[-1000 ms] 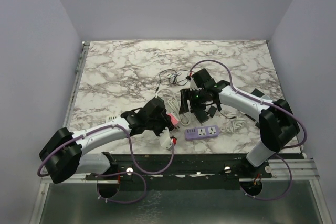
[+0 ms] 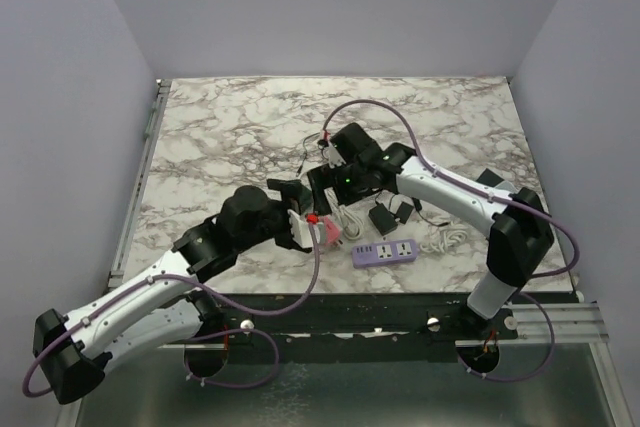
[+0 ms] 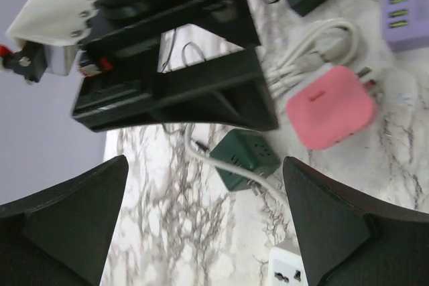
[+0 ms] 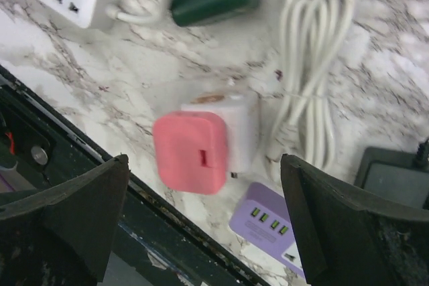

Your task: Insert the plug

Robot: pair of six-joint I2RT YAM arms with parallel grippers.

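The pink plug (image 2: 331,230) with its white body lies on the marble table, left of the purple power strip (image 2: 384,253). In the left wrist view, a green adapter (image 3: 242,157) and a corner of a white power strip (image 3: 285,271) lie below. My left gripper is open above the table, the green adapter showing between its fingers. My right gripper is open, too; the pink plug (image 4: 191,151) appears between its fingers in the right wrist view, with nothing gripped. From above, both grippers nearly meet and partly hide the green adapter.
A coiled white cable (image 4: 308,72) lies beside the pink plug. Black adapters (image 2: 383,217) sit behind the purple strip, with another cable bundle (image 2: 444,239) at its right. The left and back of the marble table (image 2: 230,127) are clear.
My left gripper has moved up and a little to the left. My right gripper has shifted left, close to it. The pink plug has stayed put.
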